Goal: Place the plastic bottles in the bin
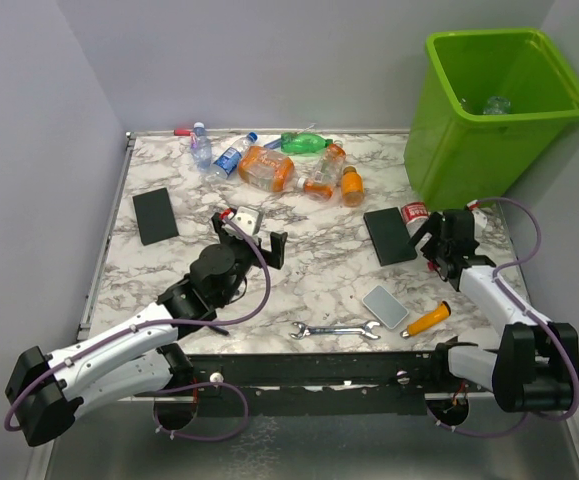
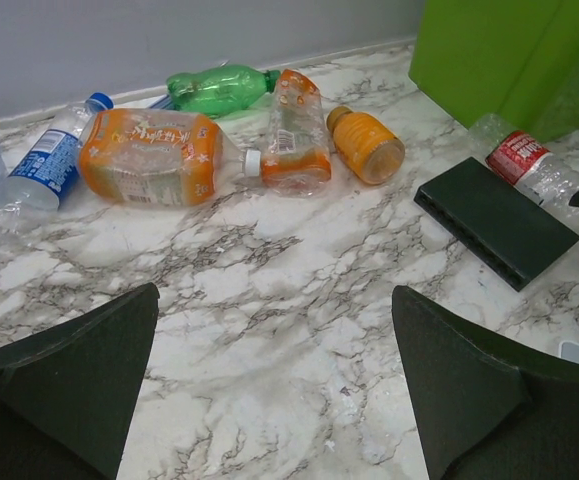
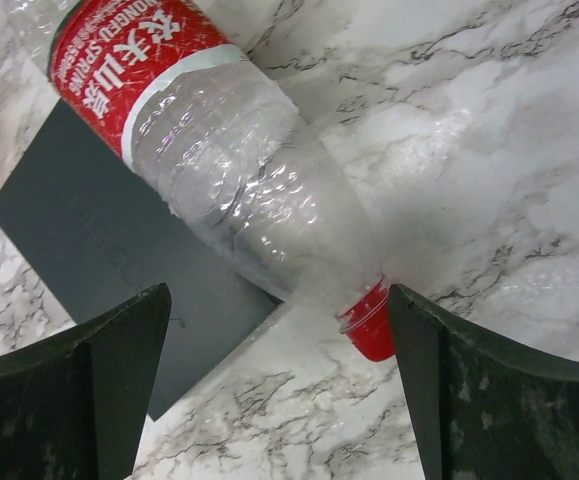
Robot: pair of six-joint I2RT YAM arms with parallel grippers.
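Note:
A clear red-labelled bottle (image 3: 249,190) lies beside a dark slab (image 3: 99,220); my open right gripper is over its red-capped end. My left gripper is open over bare marble, facing several bottles at the back: a blue-labelled bottle (image 2: 44,160), a large orange-labelled one (image 2: 149,160), a green one (image 2: 214,90), a crushed one (image 2: 294,140), an orange one (image 2: 364,145) and a clear one (image 1: 200,150). The green bin (image 1: 449,150) stands at the back right, with clear plastic inside.
A wrench (image 1: 334,330), a grey card (image 1: 385,306), a yellow-handled tool (image 1: 427,320) and another dark slab (image 1: 154,215) lie on the table. The middle is clear.

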